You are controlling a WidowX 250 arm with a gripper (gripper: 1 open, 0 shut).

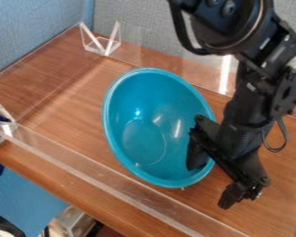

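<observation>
A turquoise bowl (148, 120) is on the wooden table, its open inside facing the camera. My black gripper (218, 171) reaches down at the bowl's right side, with one finger over or at the rim near its lower right and the other outside it, lower to the right. The fingers are apart; whether they touch the bowl is hard to tell.
Clear acrylic stands (100, 42) sit at the back left. A transparent edge runs along the table's front left, with dark blue objects beyond it. The wooden table (52, 102) is bare left of the bowl.
</observation>
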